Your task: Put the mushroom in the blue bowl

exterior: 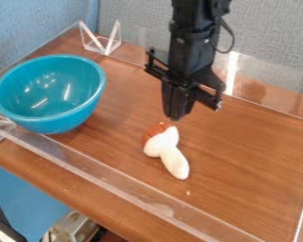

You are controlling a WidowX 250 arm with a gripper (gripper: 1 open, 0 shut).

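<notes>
The mushroom (172, 159) lies on the wooden tabletop near the middle, pale white with an orange-red patch at its far end. My gripper (180, 112) hangs just above and beyond that orange end in the picture, pointing down. No object shows in its fingers, and whether they are parted cannot be made out from this angle. To the left stands the blue bowl (18, 106), teal-blue and apparently empty, well apart from both gripper and mushroom.
A white wire-like stand (101, 43) is at the back left. Clear low walls (141, 194) run along the front and back edges of the table. Bare tabletop (249, 161) stretches to the right of the mushroom.
</notes>
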